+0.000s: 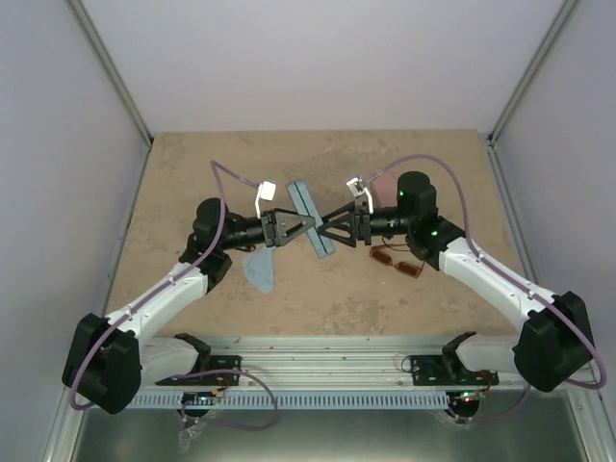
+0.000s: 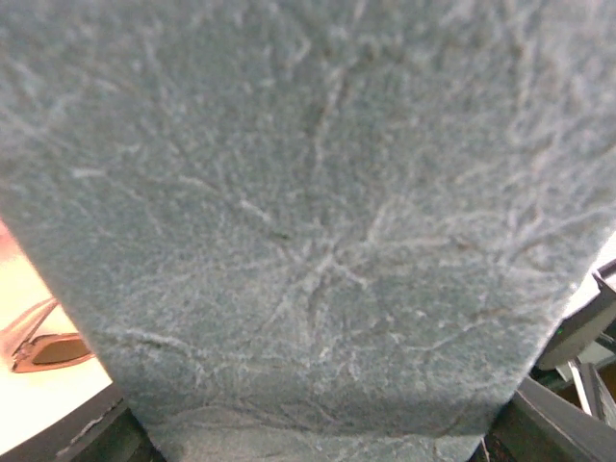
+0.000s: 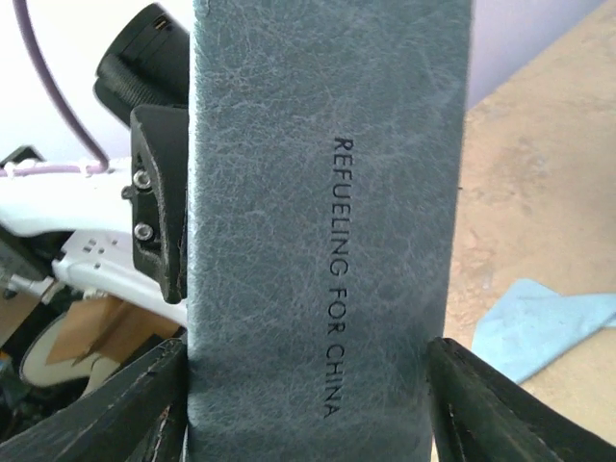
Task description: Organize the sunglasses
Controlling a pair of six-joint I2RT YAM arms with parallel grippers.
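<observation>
A long grey-green sunglasses case (image 1: pixel 299 196) is held at a slant between my two arms. My left gripper (image 1: pixel 310 222) is shut on the case, which fills most of the left wrist view. From the opposite side, my right gripper (image 1: pixel 324 227) has its fingers (image 3: pixel 144 404) on both sides of the same case (image 3: pixel 318 221), very near its edges; whether they press on it cannot be told. "REFUELING FOR CHINA" is printed along the face in the right wrist view. Brown-lensed sunglasses (image 1: pixel 408 269) lie on the table below the right gripper, partly visible in the left wrist view.
A light blue cloth (image 1: pixel 258 271) rests on the table below the left forearm. Something pinkish (image 1: pixel 386 187) lies behind the right arm, mostly hidden. The tan table (image 1: pixel 318 298) is clear at its front middle and along its back.
</observation>
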